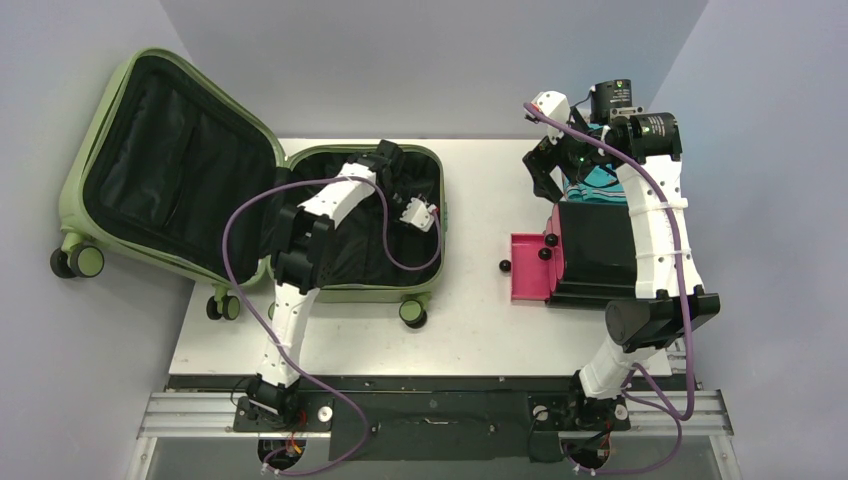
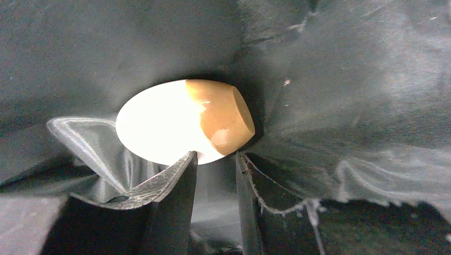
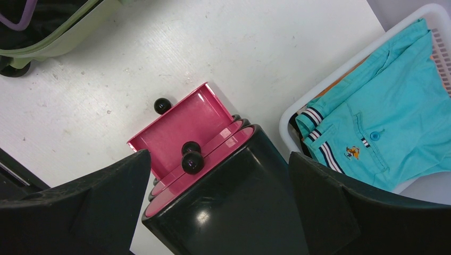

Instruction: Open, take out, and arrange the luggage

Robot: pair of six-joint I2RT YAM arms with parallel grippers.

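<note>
An open green suitcase (image 1: pixel 436 260) with black lining fills the left of the table, lid tilted leftward. My left gripper is inside its base; a white-and-tan oval object (image 2: pixel 159 117) lies on the lining just beyond the fingertips, which are close together with a narrow gap. Whether anything is between them is unclear. My right gripper is open above a pink-and-black drawer box (image 3: pixel 234 202) with a pulled-out tray (image 3: pixel 181 117) and black balls (image 3: pixel 162 105).
Behind the box, a white basket (image 3: pixel 306 98) holds folded turquoise clothing (image 3: pixel 372 117). Bare table (image 1: pixel 475 340) lies between suitcase and box and along the front.
</note>
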